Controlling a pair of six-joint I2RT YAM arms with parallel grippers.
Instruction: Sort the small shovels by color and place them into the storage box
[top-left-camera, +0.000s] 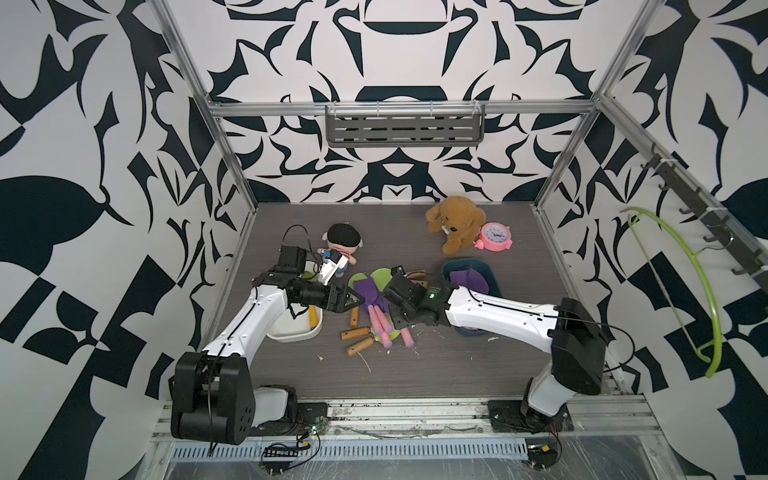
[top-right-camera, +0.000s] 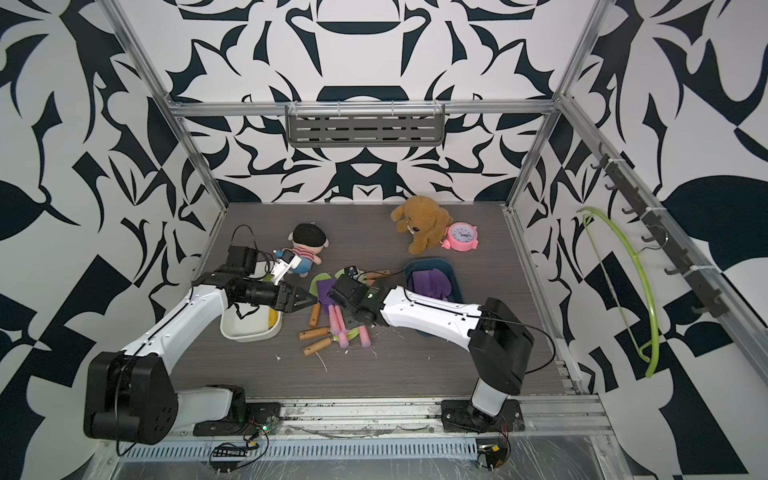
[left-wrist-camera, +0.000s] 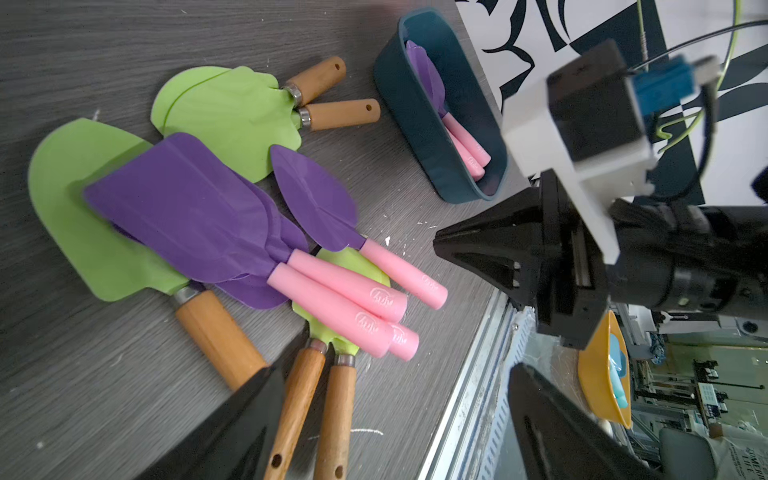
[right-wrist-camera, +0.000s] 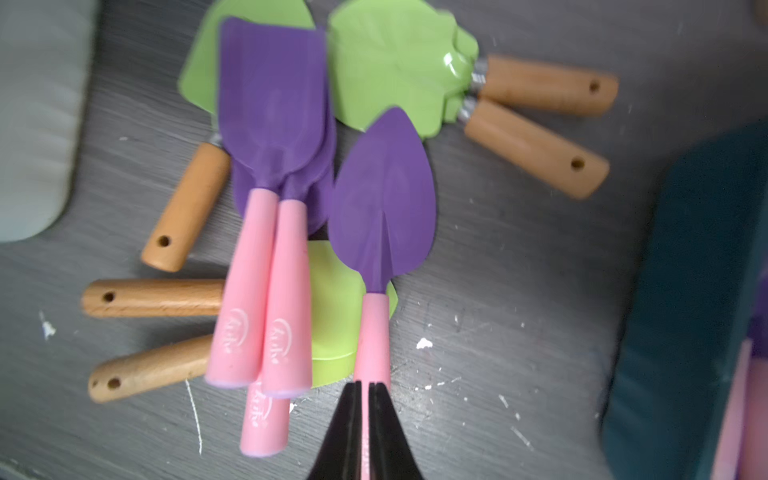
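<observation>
Several purple shovels with pink handles are heaped with wooden-handled green shovels on the table. One pointed purple shovel lies beside the heap. My right gripper is shut with nothing held; from the right wrist view that shovel's pink handle shows below and between its fingertips. The left wrist view shows the right gripper raised, apart from the shovel. My left gripper stands wide open and empty, left of the heap. Purple shovels lie in the dark blue box at right.
A white box with something yellow inside stands under the left arm. Behind are a doll, a brown plush toy and a pink clock. Bare table lies in front of the heap.
</observation>
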